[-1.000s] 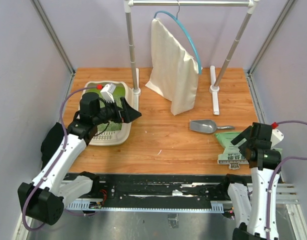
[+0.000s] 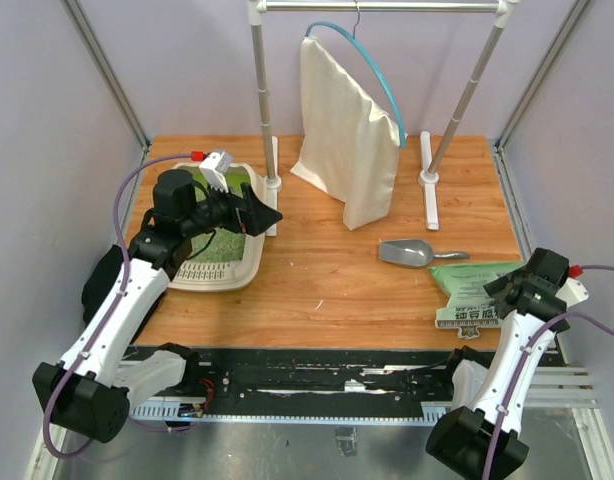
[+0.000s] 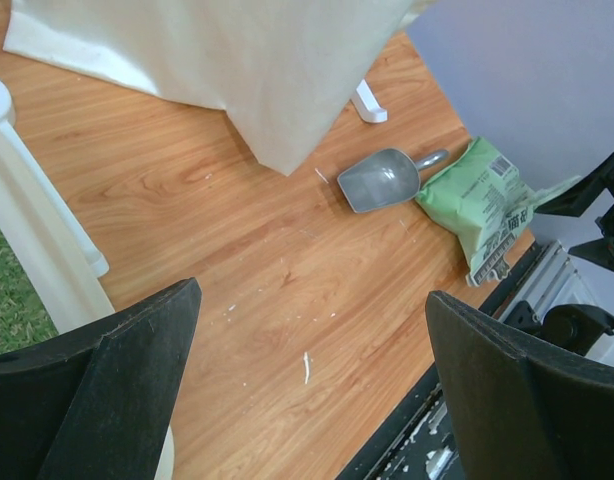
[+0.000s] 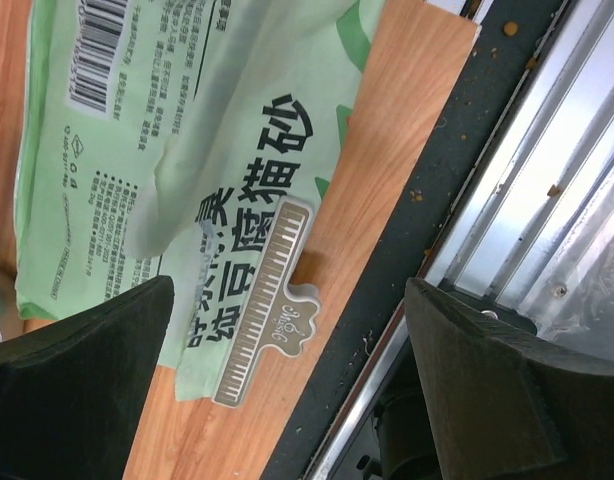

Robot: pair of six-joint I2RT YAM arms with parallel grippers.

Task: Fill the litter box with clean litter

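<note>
The litter box (image 2: 249, 262), a cream tray with a green mat or litter (image 2: 225, 246) inside, stands at the left of the table, partly covered by the left arm. Over its right rim my left gripper (image 2: 271, 217) is open and empty. At the front right lies the green litter bag (image 2: 459, 287), its end closed by a grey clip (image 4: 264, 300). Above the bag my right gripper hangs open, fingers (image 4: 82, 375) apart with no grip on bag or clip. A metal scoop (image 2: 407, 252) lies left of the bag, its handle reaching toward it.
A cream cloth (image 2: 347, 140) hangs from a blue hanger on a white rack (image 2: 264, 90) behind the scoop. Rack feet (image 2: 430, 190) rest on the wood. The table's middle (image 2: 322, 310) is clear, and its front edge borders a black strip.
The right gripper has shifted right over the bag, while its arm's lower part has swung left. The left arm has barely moved. Bag, clip and scoop stay in place.
</note>
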